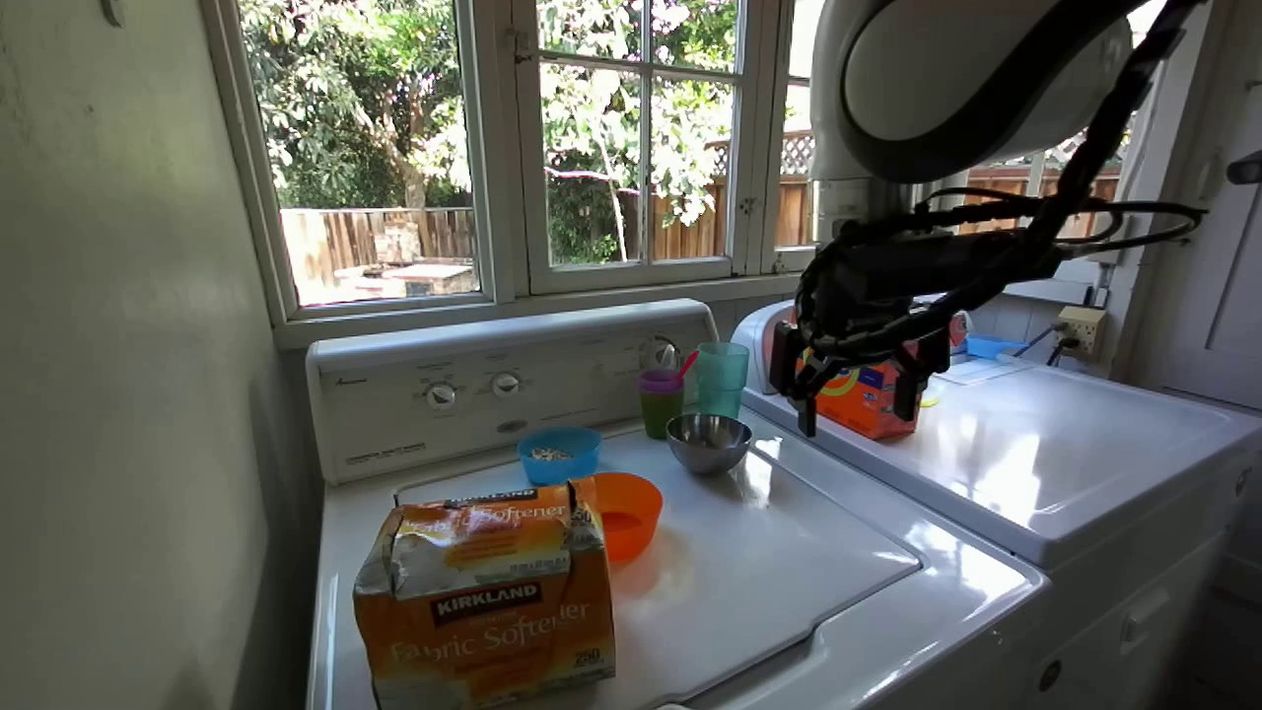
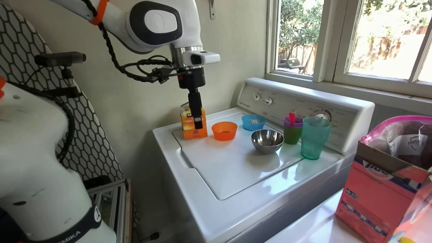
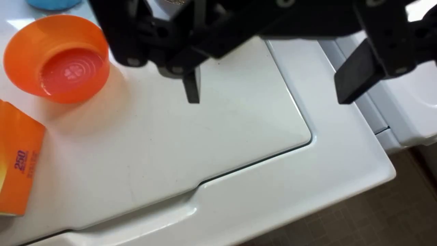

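My gripper is open and empty, its two fingers wide apart above the white washer lid [image 3: 229, 131]. An orange bowl [image 2: 224, 131] stands on the lid, empty as far as the wrist view shows. Behind it sits a blue bowl [image 1: 559, 457] with small pale pieces inside. To the right is a steel bowl [image 2: 267, 141], with something brownish in it at the top edge of the wrist view. A green and purple cup [image 2: 292, 130] holding a red-handled item stands beside a tall teal cup [image 2: 315, 137].
An orange fabric softener box [image 1: 485, 603] stands at the washer's left. On the neighbouring machine [image 1: 1065, 438] is a red-orange box [image 2: 376, 194] with a plastic bag in it. The lid's front right part is clear; the control panel [image 2: 303, 109] rises behind.
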